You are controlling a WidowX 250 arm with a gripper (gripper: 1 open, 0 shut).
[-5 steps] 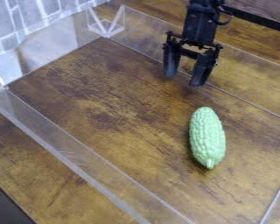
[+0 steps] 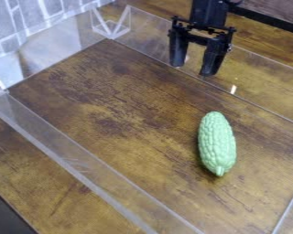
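Observation:
A pale green, bumpy bitter melon (image 2: pixel 216 143) lies lengthwise on the brown wooden surface, right of centre in the lower half of the camera view. My black gripper (image 2: pixel 197 59) is at the top centre, high in the view and well apart from the melon, open with nothing visible between its two fingers.
Clear plastic walls (image 2: pixel 76 169) border the wooden surface (image 2: pixel 113 101) on several sides. A grey-white striped cloth (image 2: pixel 33 27) is at the top left. A small pale mark or piece (image 2: pixel 233 90) is right of the gripper. The middle and left of the surface are clear.
My gripper has moved slightly upward in the view. The melon has not moved.

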